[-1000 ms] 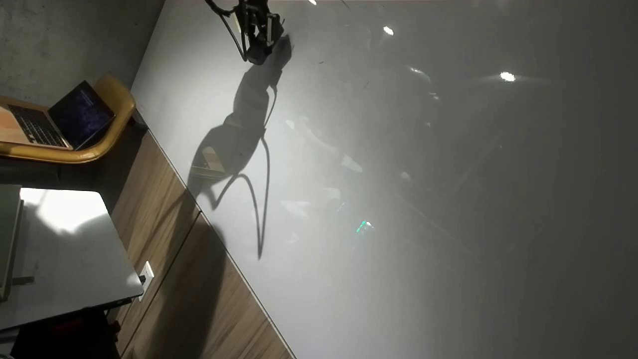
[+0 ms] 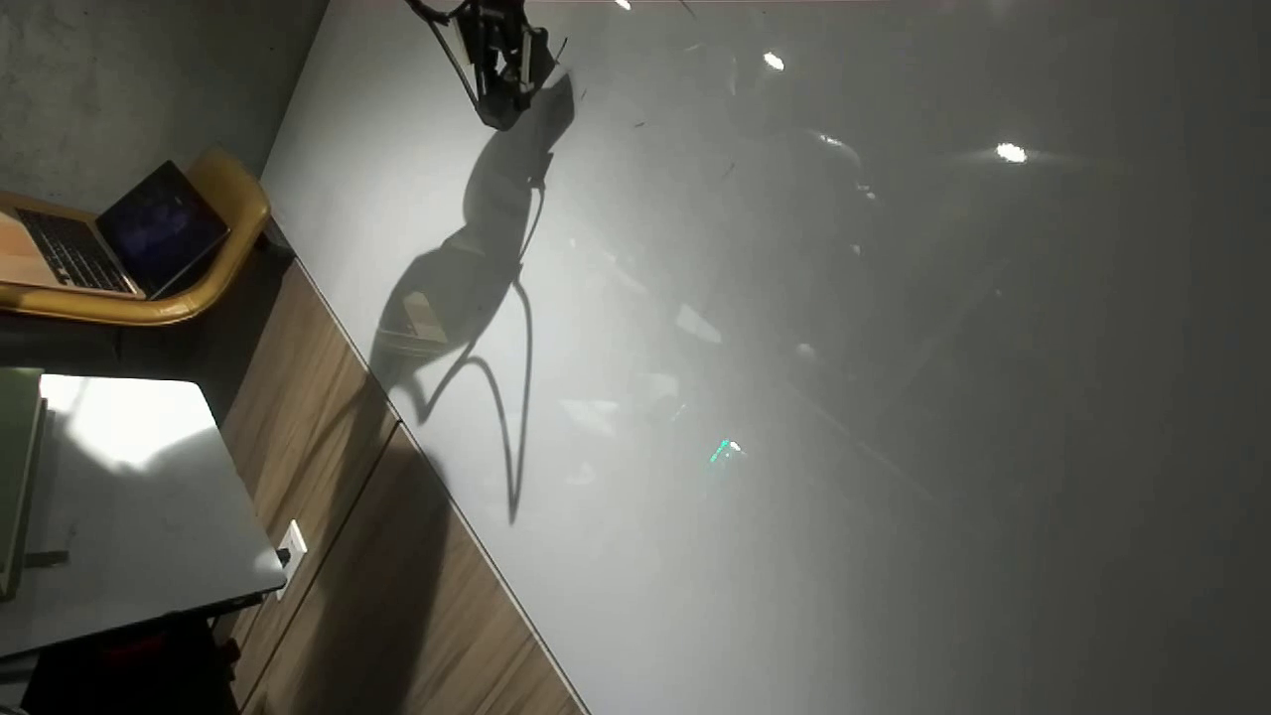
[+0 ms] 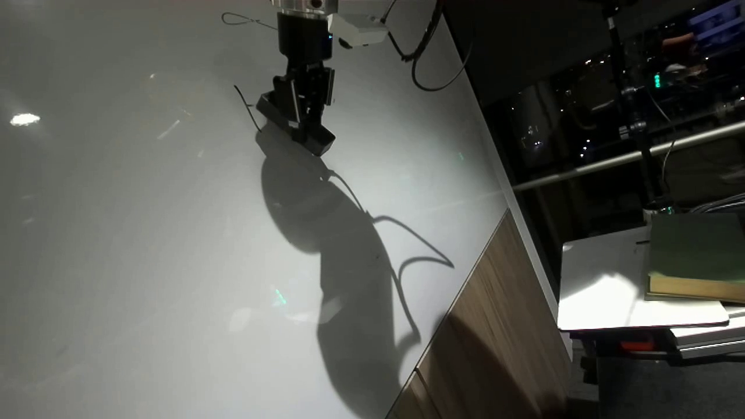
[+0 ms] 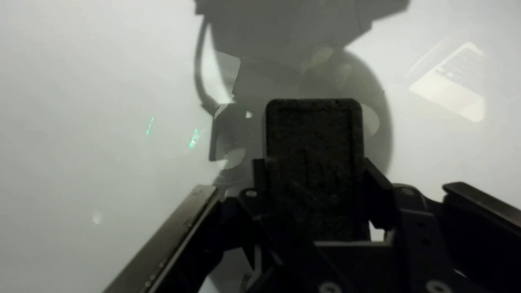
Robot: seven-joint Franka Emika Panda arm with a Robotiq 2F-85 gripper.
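A dark rectangular block (image 4: pixel 315 132), looking like a board eraser, is gripped between the two fingers of my gripper. In exterior view 2 the block (image 3: pixel 318 139) lies aslant under my gripper (image 3: pixel 304 105), close against the white board (image 3: pixel 174 279); whether it touches is hard to tell. Exterior view 1 has the gripper (image 2: pixel 512 60) at the top edge with the block (image 2: pixel 506 109) at its lower end. A thin dark pen line (image 3: pixel 245 107) runs on the board just left of the block, and a looped line (image 3: pixel 241 17) sits higher up.
Much of the board is bare, with glare spots and reflections. The arm's shadow crosses it. Wood panels (image 2: pixel 322 477) edge the board. Beyond them stand a chair with a laptop (image 2: pixel 155 226) and a grey surface (image 2: pixel 155 512). A cable (image 3: pixel 419 56) hangs beside the arm.
In exterior view 1 the gripper and block have shifted slightly left and turned a little, their shadow with them. More of the dark line beside the gripper shows now.
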